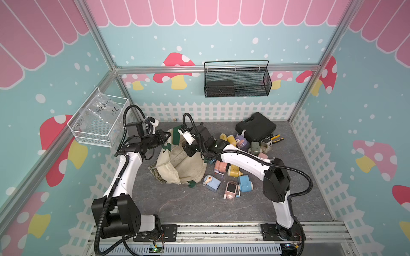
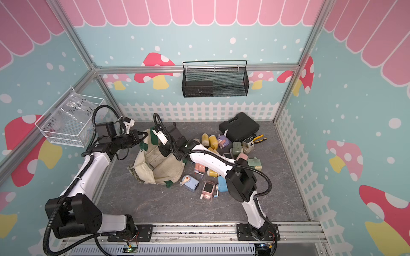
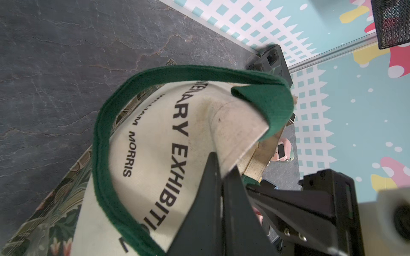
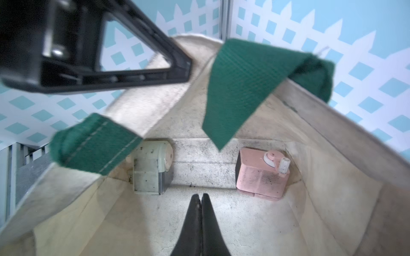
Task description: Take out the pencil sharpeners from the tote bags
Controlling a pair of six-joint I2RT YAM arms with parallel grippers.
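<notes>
The cream tote bag (image 1: pixel 188 168) with green straps lies mouth-up on the left of the floor. My left gripper is shut on the bag's rim, a thin fold of cloth between its fingertips. Inside the bag, the right wrist view has a pale green pencil sharpener (image 4: pixel 147 168) on the left and a pink pencil sharpener (image 4: pixel 261 174) on the right, both against the far side. My right gripper is shut at the bag's mouth, short of both, with nothing seen between its fingers. In the top views its tips are hidden by the arm.
Several sharpeners lie right of the bag, among them a blue one (image 1: pixel 212 182), a pink one (image 1: pixel 231 190) and yellow ones (image 1: pixel 234 170). A black case (image 1: pixel 256 126) stands at the back right. Bare floor (image 1: pixel 183 207) lies in front.
</notes>
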